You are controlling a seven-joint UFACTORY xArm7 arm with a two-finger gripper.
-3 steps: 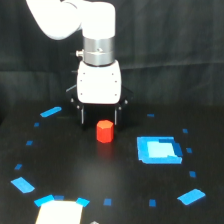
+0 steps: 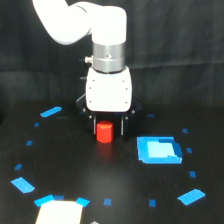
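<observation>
A small red block (image 2: 104,132) sits on the dark table under the arm. My gripper (image 2: 109,126) points down right at it, its white body (image 2: 108,91) just above. Its dark fingers (image 2: 124,122) stand apart, one toward each side of the block, with the right one farther from it. The fingers look open. Against the dark background I cannot tell whether either fingertip touches the block or how far they are in depth.
To the right lies a blue tray (image 2: 145,141) with a pale inside. A white object (image 2: 60,212) stands at the bottom left edge. Blue tape marks (image 2: 22,185) and small blue squares dot the table, which is otherwise clear around the block.
The gripper has moved to the right and lower, so its fingers now stand around the block's sides in this view. The red block and tray have not visibly moved.
</observation>
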